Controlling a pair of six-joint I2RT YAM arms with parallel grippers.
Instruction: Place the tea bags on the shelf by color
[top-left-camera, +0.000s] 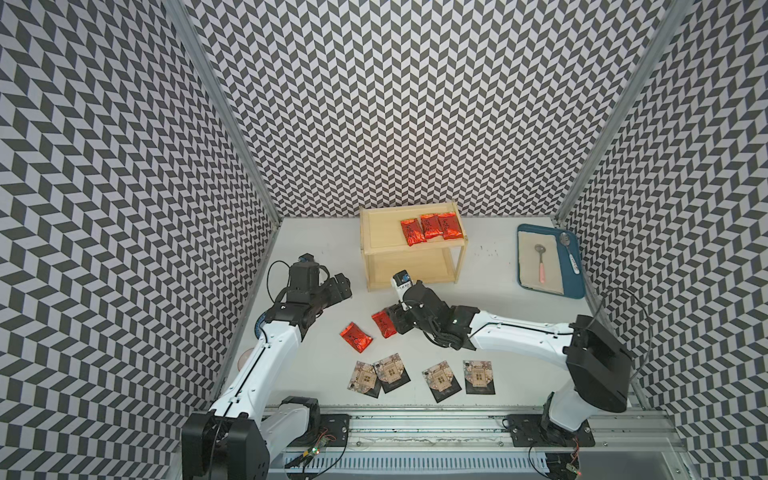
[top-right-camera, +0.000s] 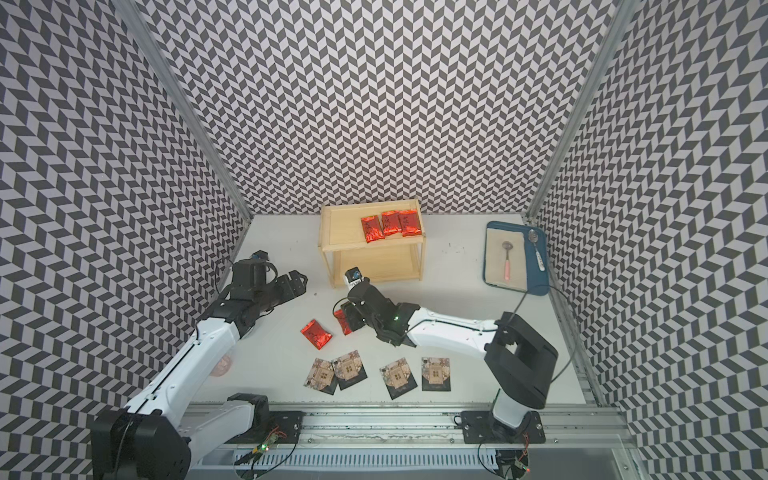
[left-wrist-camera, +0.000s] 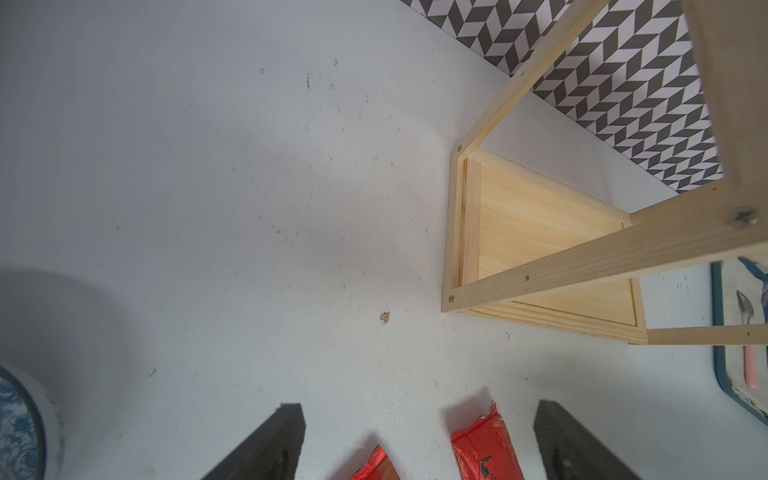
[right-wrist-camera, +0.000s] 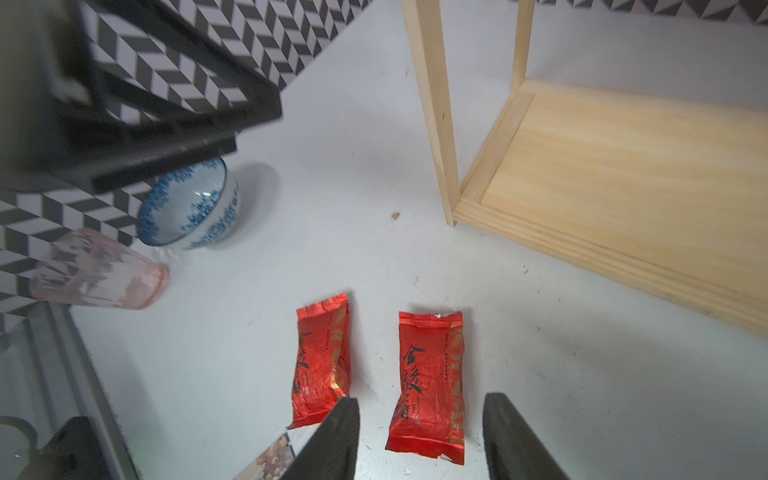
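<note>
Three red tea bags lie on the wooden shelf's top. Two more red packets lie on the table before it, with several brown-black packets nearer the front. My right gripper is over the nearer-shelf red packet; its fingertips appear apart either side of that packet, but whether they touch it is unclear. My left gripper stands open left of the shelf, above the table, nothing between its fingers.
The shelf's lower board is empty. A blue tray with spoons is at the right. A blue-white bowl and pink glass stand at the left. Table space around the shelf's front has the two red packets on it.
</note>
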